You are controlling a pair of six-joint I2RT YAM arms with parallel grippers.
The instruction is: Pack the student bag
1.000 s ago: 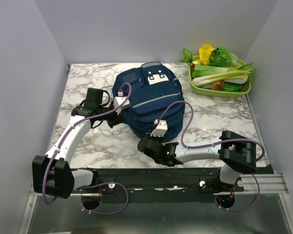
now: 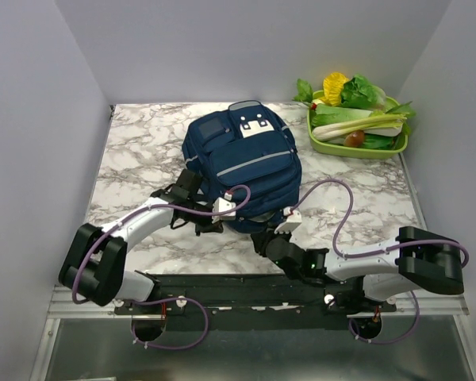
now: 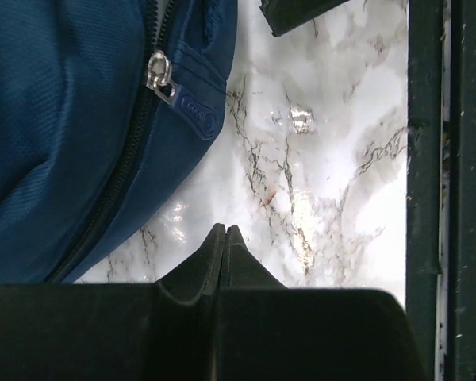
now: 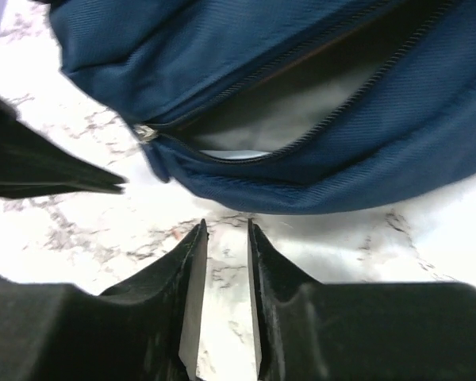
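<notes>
The navy backpack point(image 2: 242, 163) lies on the marble top, its front pocket partly unzipped; a pale lining shows in the opening point(image 4: 293, 99) in the right wrist view. A zipper pull point(image 3: 192, 107) hangs at the pocket's edge. My left gripper is shut with nothing showing between its fingers, low beside the pocket's zipper edge. My right gripper is part open, its fingers apart with nothing between them, just in front of the pocket's lower edge and the same metal zipper pull point(image 4: 147, 132).
A green basket point(image 2: 357, 152) of vegetables stands at the back right. Grey walls point(image 2: 40, 159) bound the sides and back. Bare marble point(image 2: 127, 135) shows left and right of the bag; the dark front rail point(image 2: 230, 286) runs along the near edge.
Both arms have moved: the left gripper toward the right and front, the right gripper toward the right and front too. The bag's lower part has shifted slightly.
</notes>
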